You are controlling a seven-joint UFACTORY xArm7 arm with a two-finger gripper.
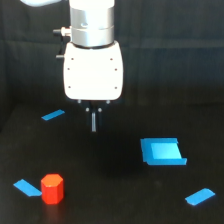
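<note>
A red block point(52, 188) with a hexagonal outline rests on the dark table at the front left. A light blue square point(165, 151), edged with darker blue tape point(147, 150), is on the table right of centre. My gripper point(94, 127) hangs from the arm at upper centre-left, above and to the right of the red block and well apart from it. Its fingers are small and dark against the black background, so whether they are parted is unclear. Nothing is visible between or below them.
Blue tape strips lie flat at the back left point(53, 115), beside the red block point(27, 188) and at the front right point(200, 197). A dark curtain point(170, 60) hangs behind. The middle of the table looks clear.
</note>
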